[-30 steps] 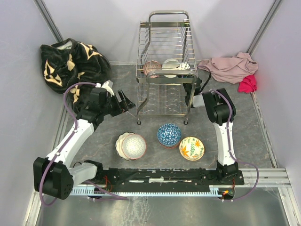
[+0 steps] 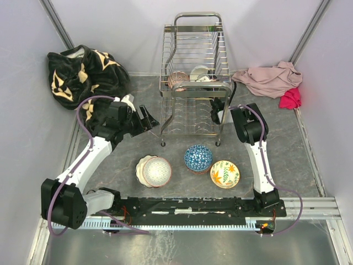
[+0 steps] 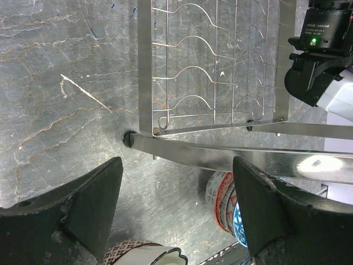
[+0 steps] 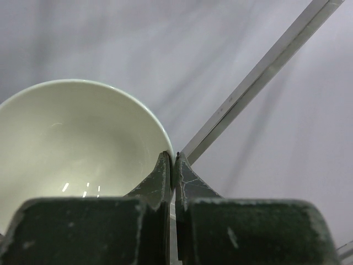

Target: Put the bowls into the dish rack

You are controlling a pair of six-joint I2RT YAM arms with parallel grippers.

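Note:
A white bowl (image 4: 77, 143) fills much of the right wrist view, its rim at the fingertips of my right gripper, which is shut; the top view shows that arm at the rack's right side. My left gripper (image 2: 149, 118) stands part open left of the steel rack (image 2: 187, 85), empty. A pink bowl (image 2: 177, 78) and a white one (image 2: 198, 72) sit in the rack. On the floor in front are stacked cream bowls (image 2: 157, 171), blue patterned bowls (image 2: 197, 157) and a yellow flowered bowl (image 2: 224, 174).
A dark fleece (image 2: 88, 72) lies at the back left, pink cloths (image 2: 267, 80) at the back right. Grey floor is clear between the rack and the bowls, and right of my right arm.
My right arm has shifted slightly left, in toward the rack. The left arm has moved very little.

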